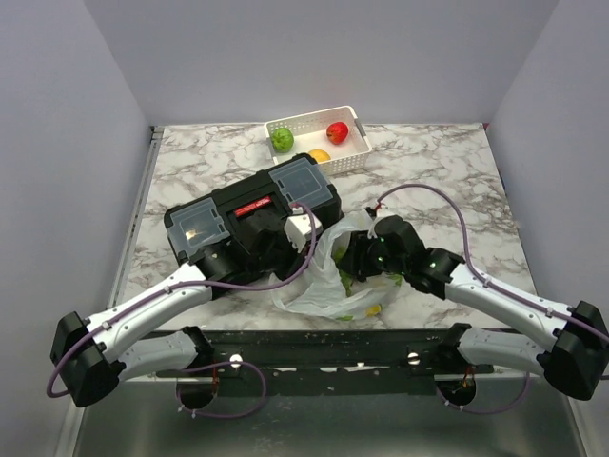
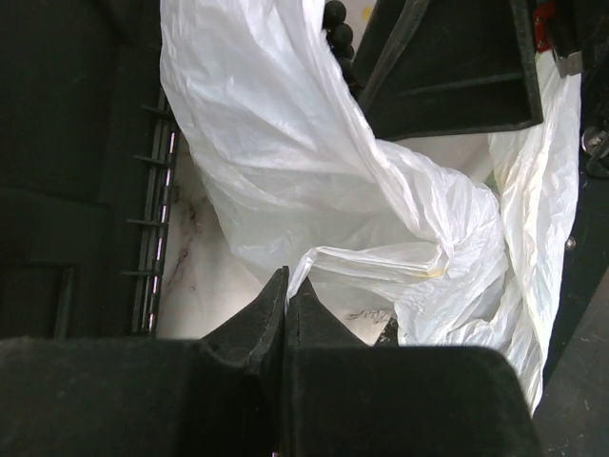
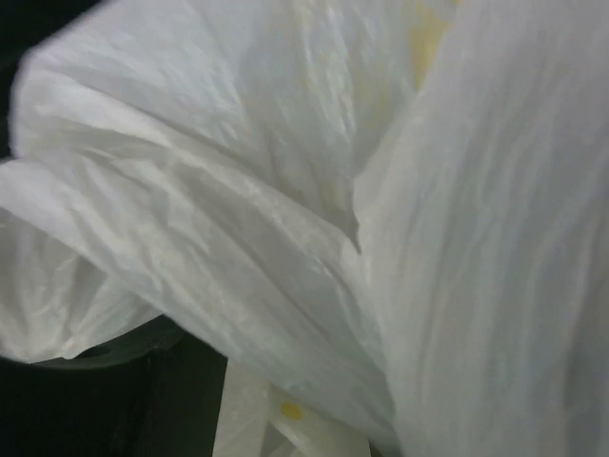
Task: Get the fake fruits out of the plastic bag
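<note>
A white plastic bag (image 1: 319, 298) lies crumpled at the front middle of the table. Through its opening shows green fruit (image 1: 343, 280), and a yellow patch (image 1: 373, 309) shows at its lower edge. My left gripper is shut on a thin fold of the bag's rim, seen in the left wrist view. From the right, my right gripper (image 1: 355, 270) reaches down into the bag's mouth beside the green fruit. Bag film fills the right wrist view and hides those fingertips, so whether they hold anything does not show.
A black case (image 1: 252, 202) stands behind the bag, close to my left arm. Farther back, a white basket (image 1: 358, 140) holds a green fruit (image 1: 283, 140), a red fruit (image 1: 337, 132) and an orange fruit (image 1: 320, 155). Bare marble table (image 1: 447, 171) lies at the back right.
</note>
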